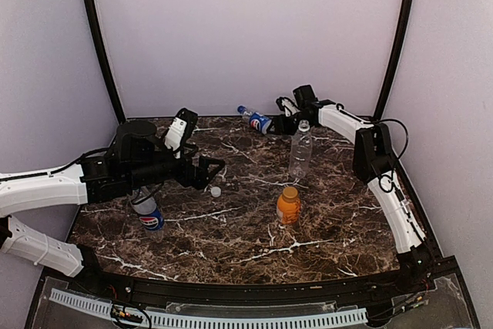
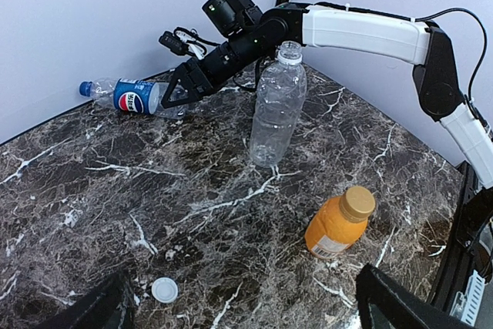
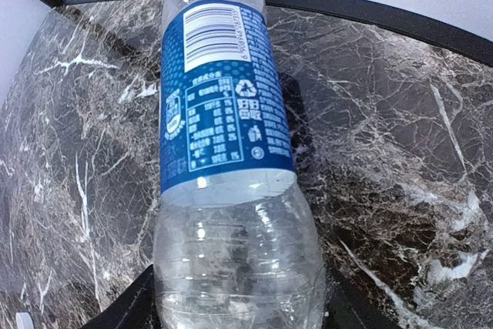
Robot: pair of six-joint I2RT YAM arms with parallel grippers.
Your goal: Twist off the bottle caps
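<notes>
A Pepsi bottle [image 1: 256,122] lies on its side at the back, blue cap outward; in the right wrist view its clear base end [image 3: 235,260] sits between the fingers of my right gripper [image 1: 279,124]; whether they grip it cannot be told. My left gripper [image 1: 203,171] is open and empty above the left side. A clear bottle [image 2: 277,113] stands upright at centre right, an orange bottle [image 2: 335,225] with a cap nearer the front, and another Pepsi bottle [image 1: 149,215] at left, partly behind my left arm. A loose white cap [image 2: 164,290] lies on the table.
The dark marble table [image 1: 231,244] is walled at back and sides. Its front and middle are mostly clear. The clear bottle stands just in front of the right arm.
</notes>
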